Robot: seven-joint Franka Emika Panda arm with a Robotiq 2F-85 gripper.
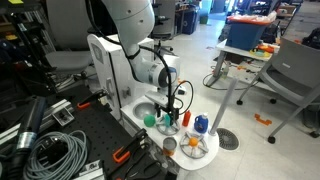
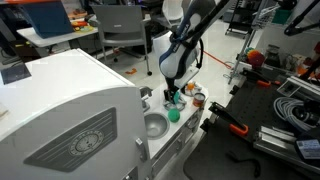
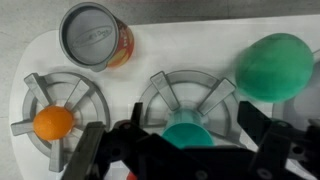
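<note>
A teal cup [image 3: 187,130] stands on a grey burner grate [image 3: 162,90] in the wrist view. My gripper is open directly above it, with one dark finger [image 3: 127,138] to its left and the other to its right. In exterior view 1 the gripper [image 1: 171,113] hangs low over the white counter, close to the teal cup [image 1: 170,121]. Whether the fingers reach down beside the cup's wall is hard to tell. The second exterior view shows the arm bent down there too, partly covering the cup.
Close by are a rounded green object [image 3: 274,67], an open can [image 3: 97,36] and an orange ball [image 3: 53,122] on another grate. A blue bottle [image 1: 201,124] and a red bottle [image 1: 186,117] stand behind. The sink [image 2: 156,124] lies to one side.
</note>
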